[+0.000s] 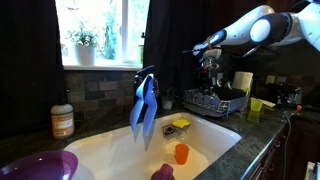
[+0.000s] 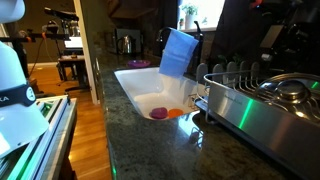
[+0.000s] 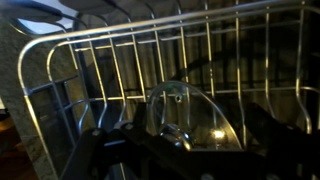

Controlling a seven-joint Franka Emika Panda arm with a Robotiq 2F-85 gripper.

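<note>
My gripper [image 1: 208, 80] hangs over the dish rack [image 1: 222, 101] at the right of the sink. In the wrist view its dark fingers stand open, spread apart low in the picture, above the wire rack [image 3: 160, 34]. A clear rounded lid [image 3: 205, 104] with a shiny rim shows below and between them, partly hidden by the gripper. From the other side, the lid [image 2: 292, 90] lies in the rack. Whether the fingers touch anything is too dark to tell.
The white sink [image 1: 110, 150] holds an orange cup [image 1: 181, 153] and a yellow sponge [image 1: 181, 123]. A blue cloth [image 1: 144, 108] hangs over the faucet. A yellow-green cup [image 1: 256, 104] stands right of the rack. The front counter [image 2: 170, 150] is clear.
</note>
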